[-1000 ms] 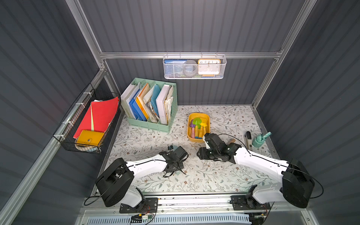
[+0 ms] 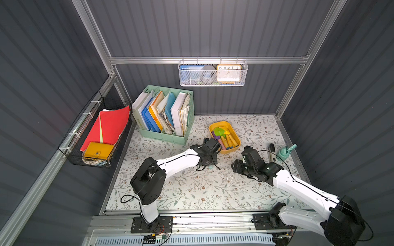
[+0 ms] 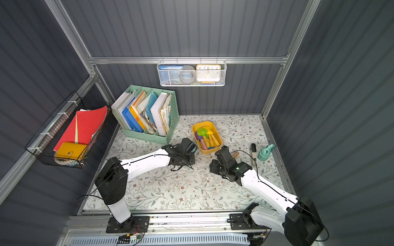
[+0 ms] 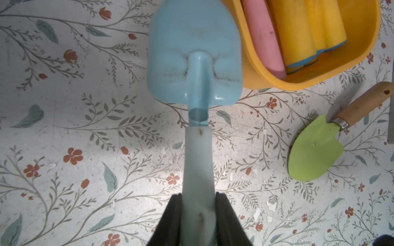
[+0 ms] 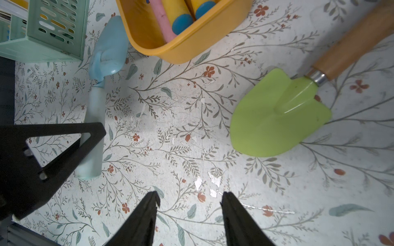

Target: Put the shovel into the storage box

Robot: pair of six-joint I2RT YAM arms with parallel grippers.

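A light blue shovel [image 4: 197, 78] is held by its pale handle in my left gripper. In the left wrist view its blade lies along the left wall of the yellow storage box [image 4: 262, 75] and seems to touch it, outside the box. A green trowel [image 5: 279, 114] with a wooden handle rests on the table, right of the box. My right gripper is open over bare table in front of the trowel, with nothing between its fingers. In the top left view both fingertip pairs are hidden below the wrists.
Inside the box are several toy tools with pink and yellow handles [image 4: 262, 37]. The green file rack [image 2: 164, 137] stands behind left. A black-handled tool [image 2: 271, 151] and a teal bottle [image 2: 284, 153] sit at the right. The front table is clear.
The left arm has moved forward and right with the shovel. The box has turned and slid to the right. My right gripper has drawn away to the right.
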